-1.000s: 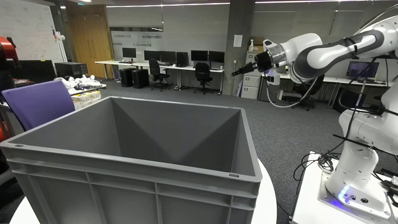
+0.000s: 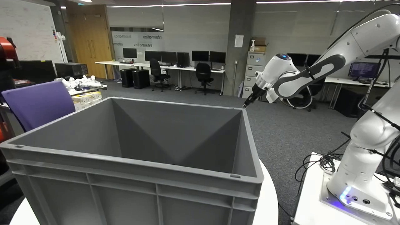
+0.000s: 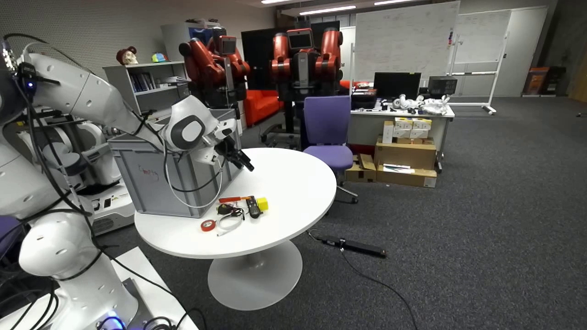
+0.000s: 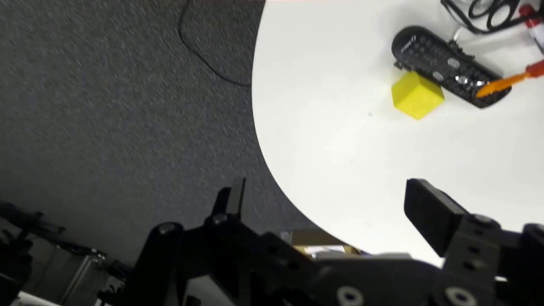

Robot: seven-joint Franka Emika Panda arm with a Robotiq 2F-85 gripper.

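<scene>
My gripper is open above the round white table [image 4: 316, 122], its two black fingers wide apart and nothing between them. In the wrist view a yellow block [image 4: 417, 96] lies on the table, up and to the right of the gap. Against it rests a black remote [image 4: 449, 66], crossed at one end by the orange tip of a tool [image 4: 502, 84]. Black-handled scissors [image 4: 492, 12] show at the top right corner. From the second exterior view, my gripper [image 3: 248, 165] hangs over the tabletop, clear of these objects. A roll of red tape [image 3: 207, 225] lies at their near side.
A tall grey crate [image 2: 180, 168] takes up one side of the table, its visible inner walls bare. Behind the table stands a purple chair [image 3: 328, 123]. Bare tabletop [image 3: 297, 192] stretches to the right of the small objects.
The arm has swung and bent: the gripper has come lower and now points steeply downward, where it was nearly level. The crate has not moved.
</scene>
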